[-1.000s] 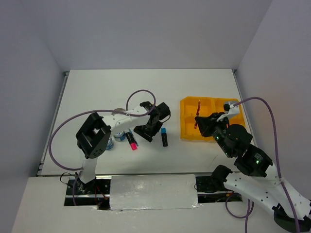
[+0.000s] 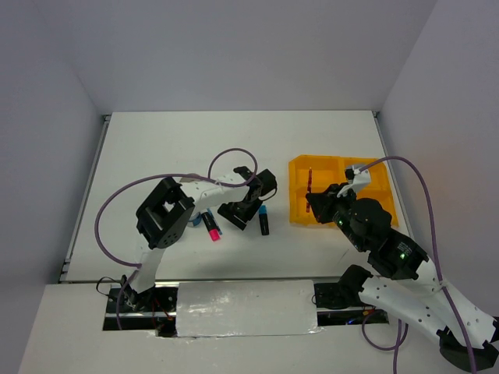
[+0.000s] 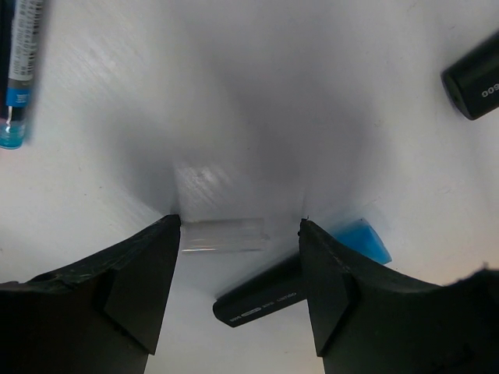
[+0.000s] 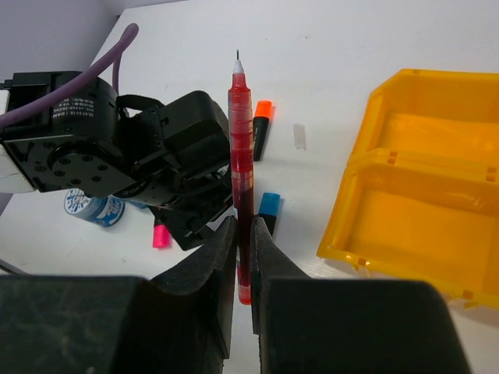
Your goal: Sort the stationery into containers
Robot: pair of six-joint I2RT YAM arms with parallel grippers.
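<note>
My right gripper is shut on a red pen [image 4: 241, 132], held upright at the orange divided container [image 2: 298, 188] in the top view. My left gripper is part open, low over the table, its fingertips either side of a clear piece [image 3: 222, 234]. A blue-capped black marker [image 3: 257, 298] lies beside it. In the right wrist view lie an orange-capped marker [image 4: 263, 114], a pink-capped marker [image 4: 161, 236] and a blue-and-white round jar [image 4: 90, 204], partly hidden by my left arm.
The orange container [image 4: 413, 226] has several compartments, empty where visible. The back of the white table [image 2: 195, 132] is clear, as is the front middle. Walls stand behind and at both sides.
My left arm has shifted slightly over the markers, right and a little down in the top view. My right gripper with the red pen has moved slightly left.
</note>
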